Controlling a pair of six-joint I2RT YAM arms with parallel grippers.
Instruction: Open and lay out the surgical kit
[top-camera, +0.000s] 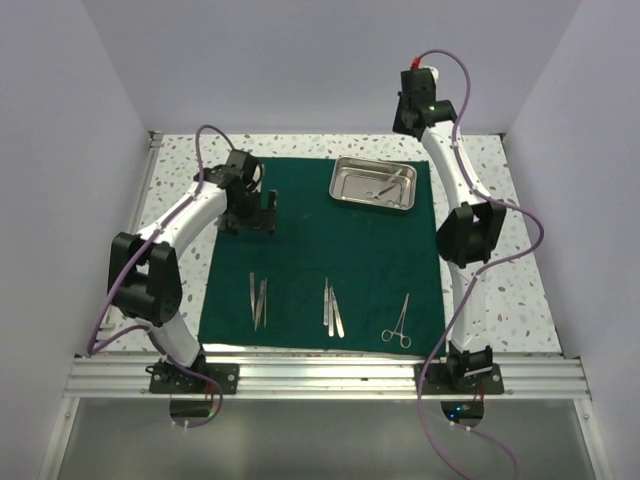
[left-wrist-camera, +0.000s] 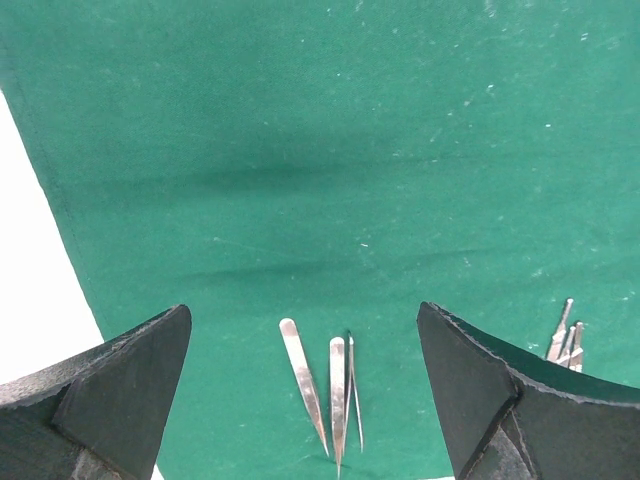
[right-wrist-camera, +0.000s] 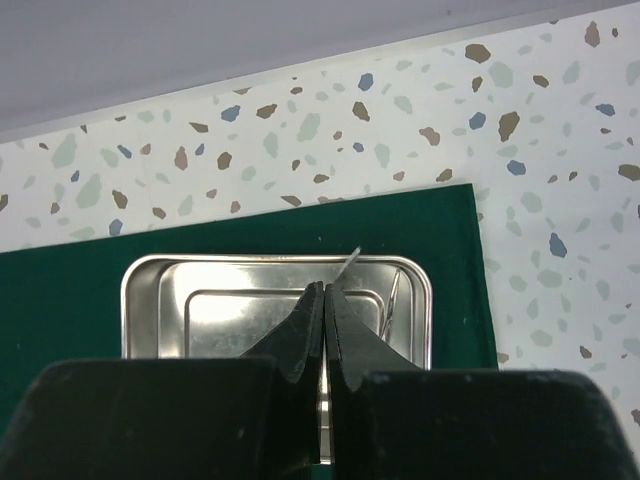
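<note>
The steel tray (top-camera: 345, 190) lies at the back right of the green cloth. A pale slim instrument (top-camera: 397, 176) and a darker one (top-camera: 384, 190) are inside it. Above and behind the tray, my right gripper (top-camera: 403, 132) is raised; in the right wrist view its fingers (right-wrist-camera: 340, 320) are shut, with nothing clearly seen between them. That view shows a thin tool (right-wrist-camera: 348, 262) slanting past the fingertips near the tray's far rim. Over the cloth's left side, my left gripper is wide open and empty. Below it lie three slim tools (left-wrist-camera: 304, 380).
Along the front of the cloth (top-camera: 290, 250) lie a left group of tools (top-camera: 252, 295), a middle group (top-camera: 332, 310) and ring-handled scissors or a clamp (top-camera: 398, 330). The cloth's centre is clear. Speckled table (top-camera: 500, 240) shows on both sides.
</note>
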